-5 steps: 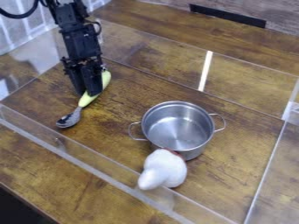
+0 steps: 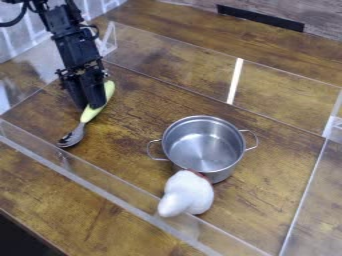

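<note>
My gripper [image 2: 88, 98] is at the left, low over a spoon with a pale yellow-green handle [image 2: 106, 93] and a metal head [image 2: 71, 137] that points toward the front left. Its fingertips are at the handle; whether they grip it is unclear. A steel pot [image 2: 202, 146] with two side handles stands right of centre, apart from the spoon. In front of the pot lies a white plush-like object [image 2: 187, 194] with a bit of red.
Clear barriers [image 2: 134, 192] edge the wooden work surface [image 2: 160, 85] at front, left and right. The middle and back of the surface are clear, apart from a white strip [image 2: 235, 82].
The gripper and the spoon have shifted slightly to the left. The pot and white object have stayed put.
</note>
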